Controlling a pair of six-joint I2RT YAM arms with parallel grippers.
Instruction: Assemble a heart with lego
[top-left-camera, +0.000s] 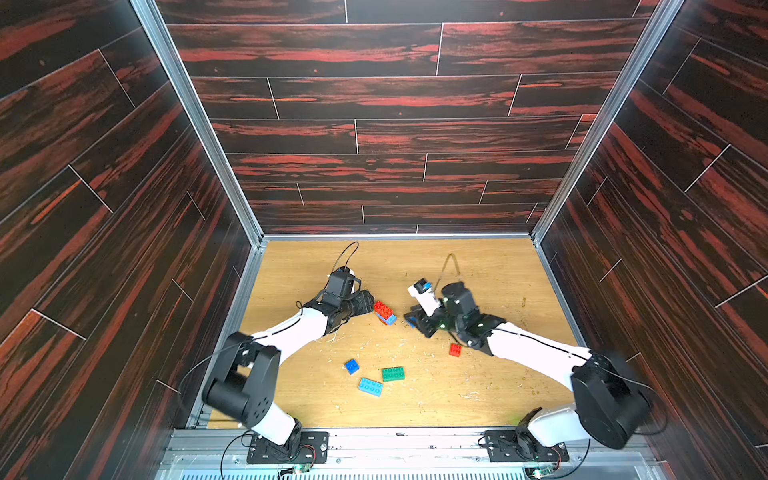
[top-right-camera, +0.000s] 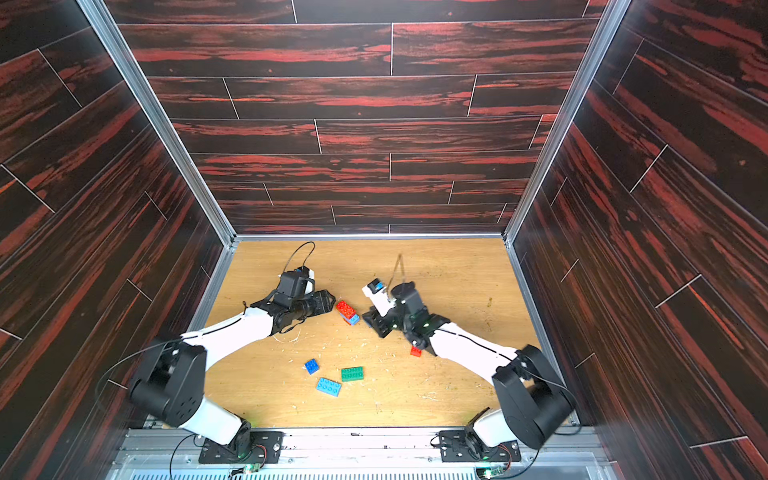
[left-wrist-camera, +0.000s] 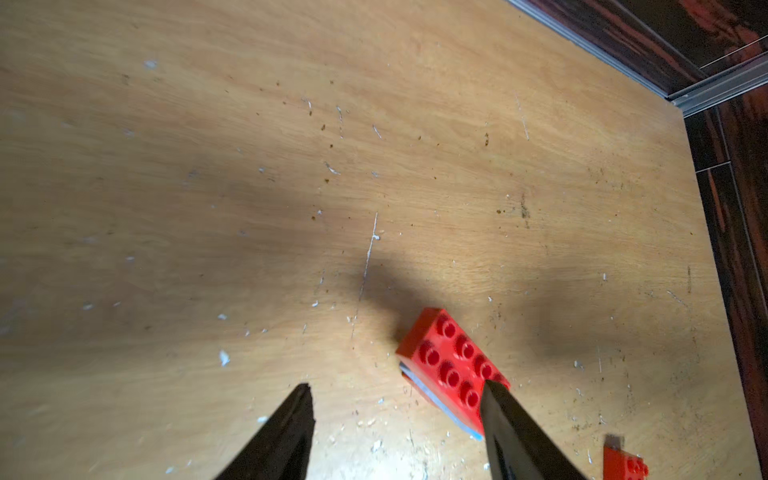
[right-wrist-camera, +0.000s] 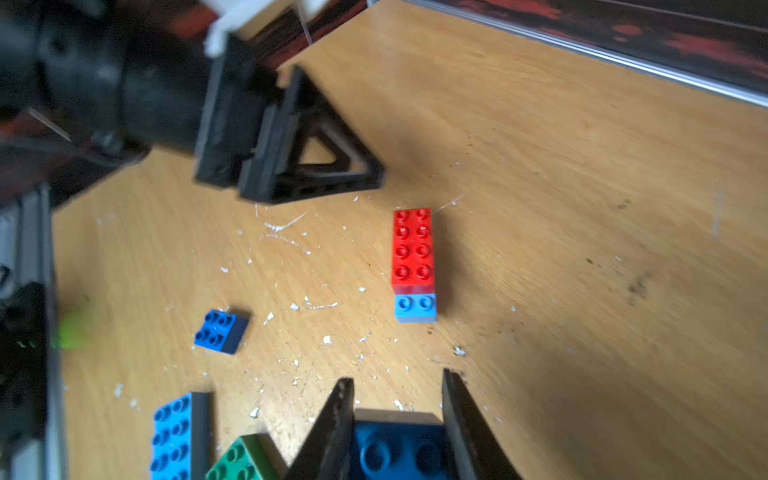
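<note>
My left gripper (top-left-camera: 364, 302) stands left of a stack of a red brick (left-wrist-camera: 452, 364) on a light blue brick (right-wrist-camera: 415, 308), which lies on the table. In the left wrist view its fingers are apart, with nothing between them. My right gripper is shut on a blue brick (right-wrist-camera: 400, 452), right of the stack. A small blue brick (top-left-camera: 352, 366), a light blue brick (top-left-camera: 370, 387) and a green brick (top-left-camera: 393, 373) lie toward the front; a small red brick (top-left-camera: 454, 350) lies under the right arm's side.
The wooden table (top-left-camera: 496, 264) has free room at the back and front right. Dark walls and metal rails bound it at the sides and back.
</note>
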